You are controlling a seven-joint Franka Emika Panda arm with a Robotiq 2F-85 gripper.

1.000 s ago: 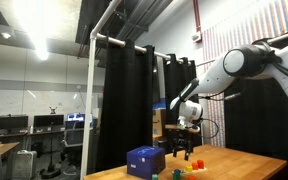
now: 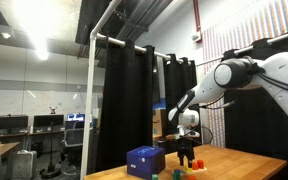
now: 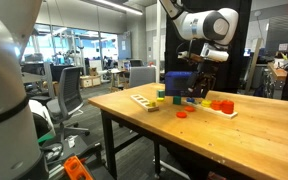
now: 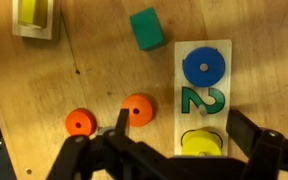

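My gripper is open above a light wooden board (image 4: 184, 133) printed with a green 2. A blue disc (image 4: 205, 66) lies on the board's far part. At its near end, between my spread fingers, sits a yellow round piece (image 4: 201, 144); whether the fingers touch it I cannot tell. Left of the board lie two orange discs (image 4: 138, 110) and a green block (image 4: 147, 29). In exterior view 1, the gripper (image 2: 185, 160) hangs low among the coloured pieces on the table.
Another wooden board with a yellow block (image 4: 34, 14) lies at the wrist view's top left. A dark blue box (image 2: 145, 162) stands near the pieces. Red pieces (image 3: 227, 106) sit to their right in exterior view 2. The near tabletop (image 3: 239, 145) is clear.
My arm has reached lower, and the gripper is now closer to the pieces on the table. The box appears unmoved.
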